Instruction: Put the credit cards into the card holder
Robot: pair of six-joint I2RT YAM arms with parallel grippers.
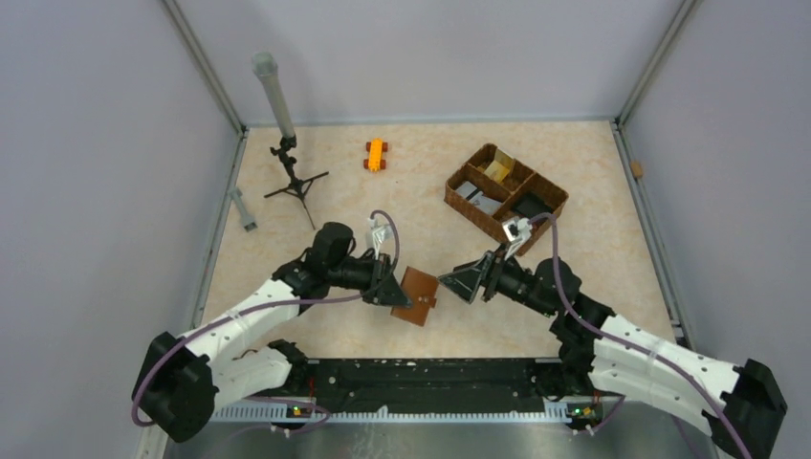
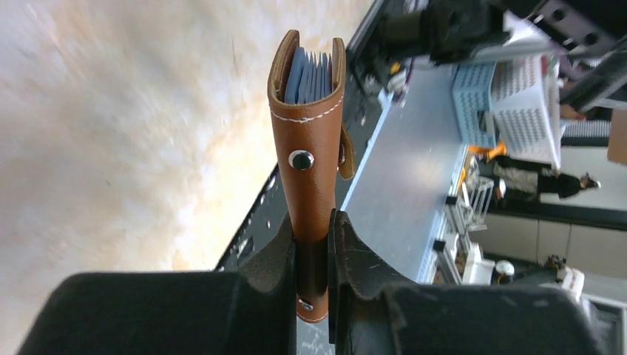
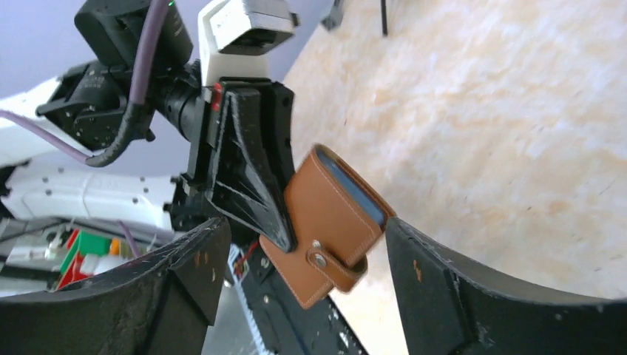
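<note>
A brown leather card holder [image 1: 415, 295] [image 2: 303, 133] [image 3: 325, 214] with a snap strap is held upright by my left gripper [image 1: 387, 292], which is shut on it. Blue-grey sleeves show in its top opening in the left wrist view. To its right, my right gripper [image 1: 465, 279] stands open, the holder visible between its fingers in the right wrist view. I cannot make out loose credit cards.
A woven divided basket [image 1: 459, 199] with a yellow item, grey items and a dark item stands at back right. An orange toy car [image 1: 376, 155] and a tripod [image 1: 292, 177] are at the back. The centre of the table is clear.
</note>
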